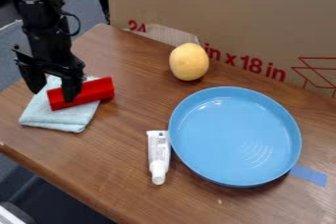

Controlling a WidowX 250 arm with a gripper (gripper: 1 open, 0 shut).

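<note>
The black gripper (53,79) hangs open at the left, low over a red block (92,89) that lies on a folded light-blue cloth (57,118). One finger is down near the block's left end; whether it touches is hard to tell. A blue plate (237,135) sits on the right of the wooden table, with a white tube (159,157) just left of it. A yellow oval object (190,62) stands at the back.
A cardboard wall (237,22) runs along the back. The table's edge is at the lower left. Bare wood is clear in the middle, between cloth and plate.
</note>
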